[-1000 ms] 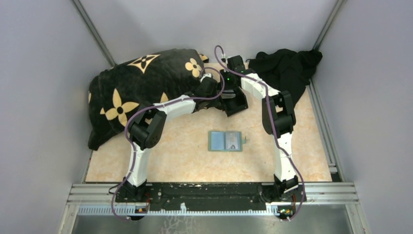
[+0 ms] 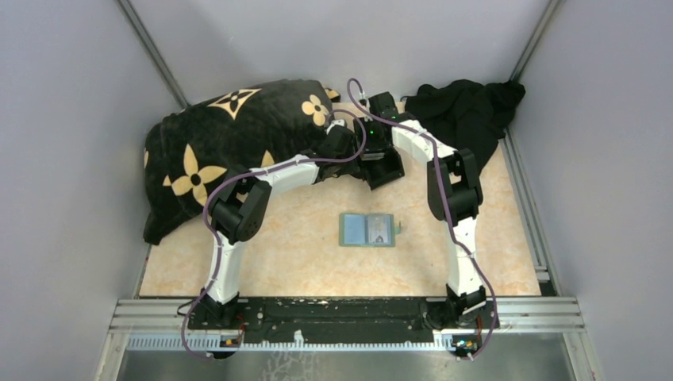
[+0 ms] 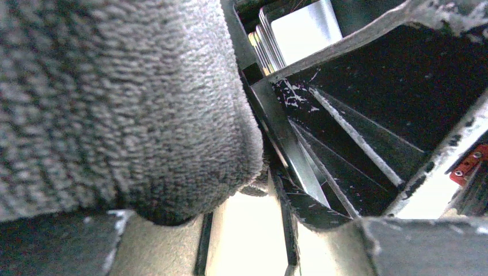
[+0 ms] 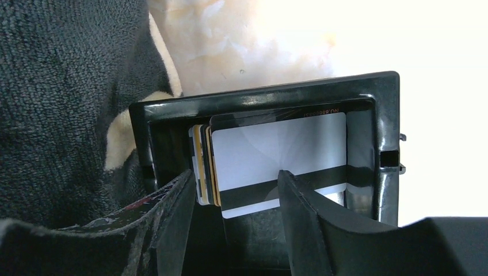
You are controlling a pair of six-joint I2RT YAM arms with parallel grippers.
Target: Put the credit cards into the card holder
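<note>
The card holder (image 2: 367, 230) lies open and flat on the table, with a blue left side and a clear pocket on the right. Farther back stands a black box (image 2: 388, 171) whose rear compartment holds several cards. In the right wrist view a white card with a dark stripe (image 4: 247, 158) leans in front of the stack of other cards (image 4: 206, 161). My right gripper is open above it, a finger to either side of the stack's left edge. At the box's left side my left gripper (image 2: 357, 171) is shut on the box edge, the contact mostly hidden.
A black cushion with a flower pattern (image 2: 194, 167) fills the back left, close against the left gripper. Dark cloth (image 2: 468, 119) lies at the back right. Bare table (image 2: 301, 254) surrounds the card holder.
Over the cards, my right gripper has shifted slightly to the left and forward in the top view. The left arm, box and card holder stay put.
</note>
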